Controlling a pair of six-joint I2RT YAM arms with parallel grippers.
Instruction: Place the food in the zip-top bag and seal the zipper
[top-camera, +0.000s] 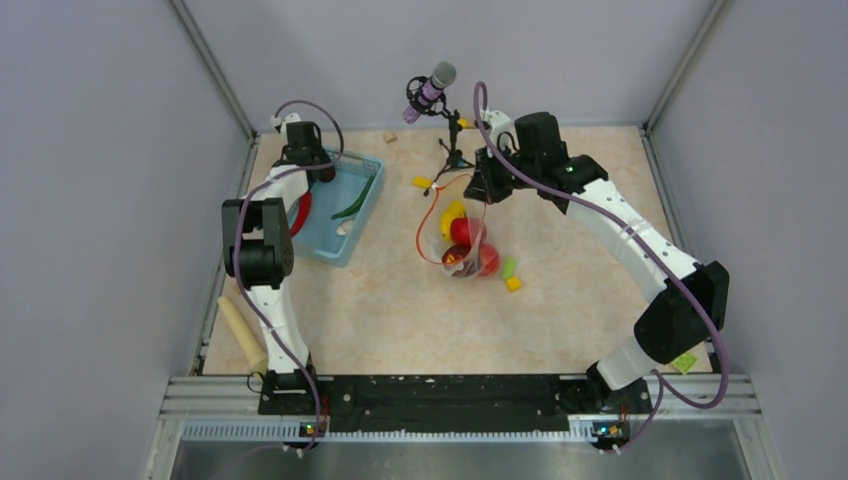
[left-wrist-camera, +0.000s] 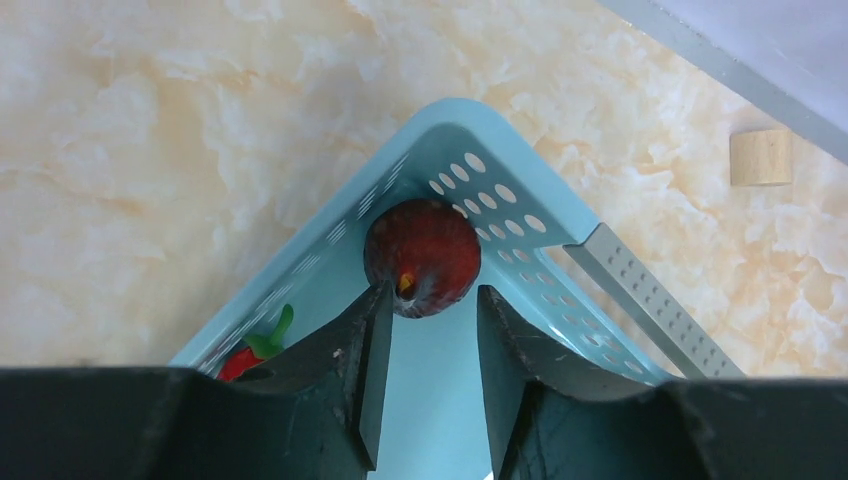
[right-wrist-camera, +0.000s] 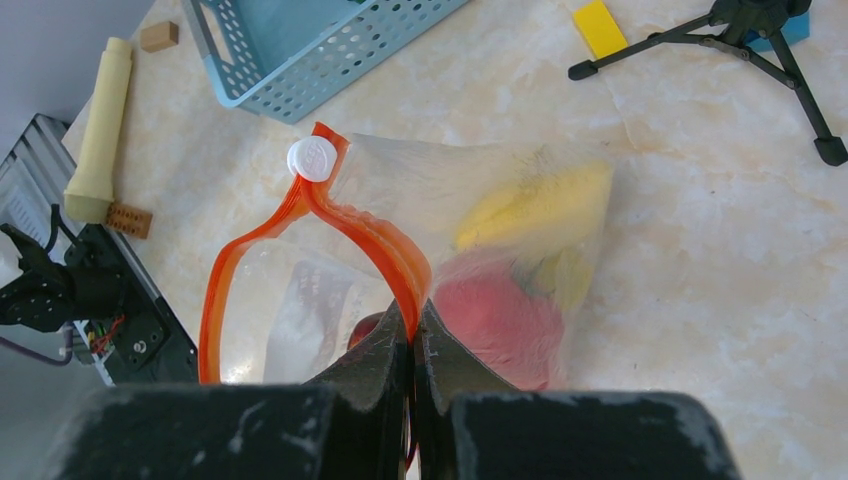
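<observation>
In the blue basket (top-camera: 340, 240), my left gripper is part open just before a dark red round fruit (left-wrist-camera: 425, 250) in a corner. A red pepper (top-camera: 301, 214) and green pepper (top-camera: 355, 200) also lie there. The clear zip bag (right-wrist-camera: 520, 170), with orange zipper and white slider (right-wrist-camera: 311, 158), holds a yellow banana (top-camera: 450, 222) and several red and dark fruits. My right gripper is shut on the bag's orange zipper edge.
A tripod with microphone (top-camera: 430, 100) stands behind the bag. Small blocks (top-camera: 514, 284) lie around it. A cream roll (top-camera: 242, 333) lies at the front left. The middle front of the table is clear.
</observation>
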